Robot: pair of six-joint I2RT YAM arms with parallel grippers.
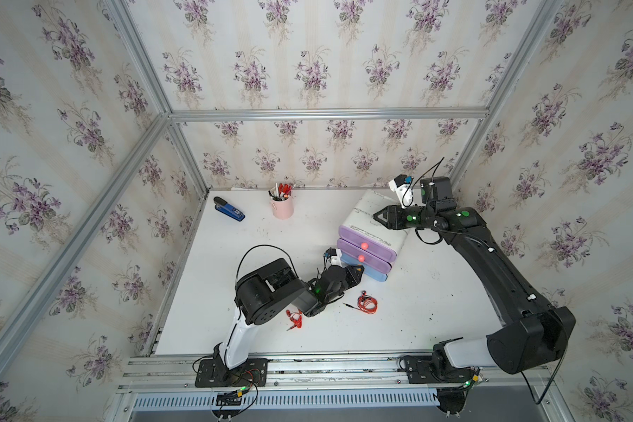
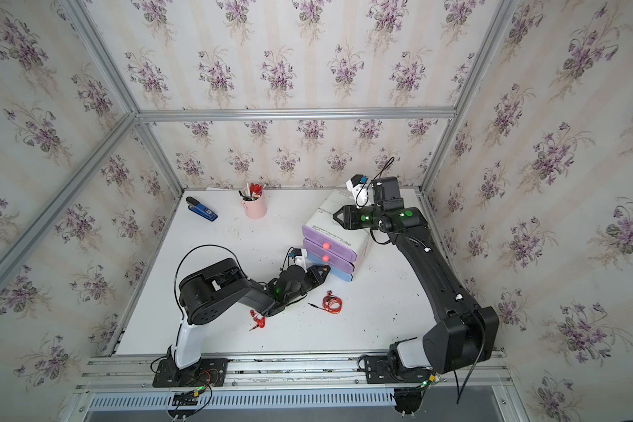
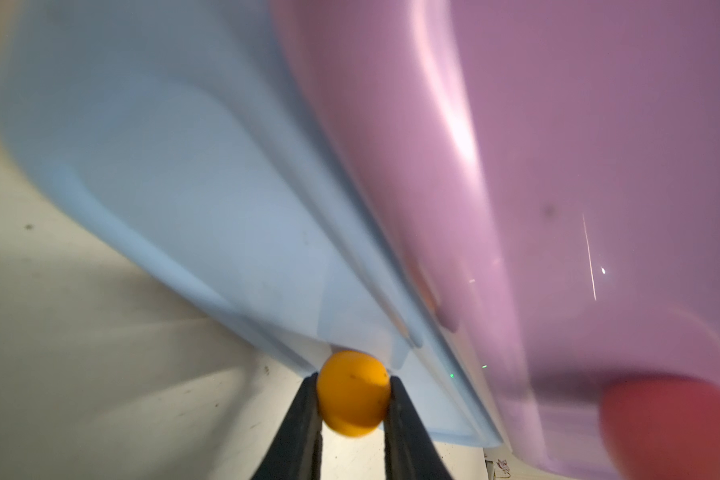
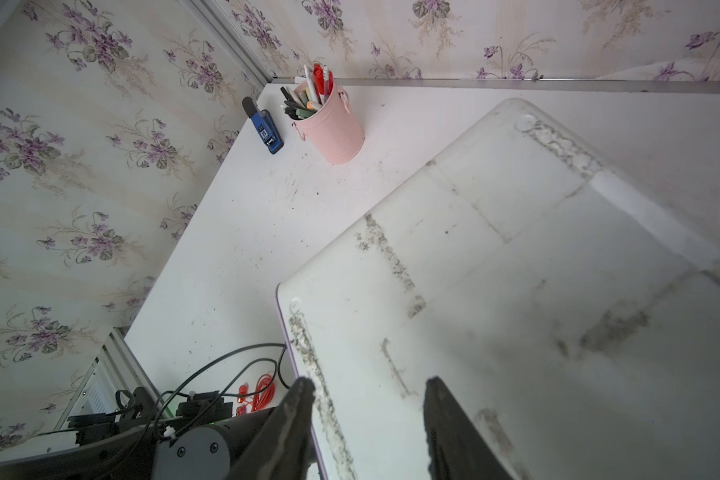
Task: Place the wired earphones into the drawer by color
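Note:
A drawer stack stands right of centre: two purple drawers [image 1: 371,260] with pink knobs [image 3: 672,432] above a blue bottom drawer [image 3: 176,184] with an orange knob [image 3: 353,388]. My left gripper has its fingertips on either side of the orange knob, part open or closing round it. Red wired earphones [image 1: 368,302] lie coiled in front of the drawers, and a second red pair [image 2: 259,320] lies further left. My right gripper hangs open over the white top [image 4: 456,264] of the stack.
A pink pen cup [image 4: 332,136] and a blue stapler [image 4: 265,128] stand at the back left. The table is otherwise clear at its left and right.

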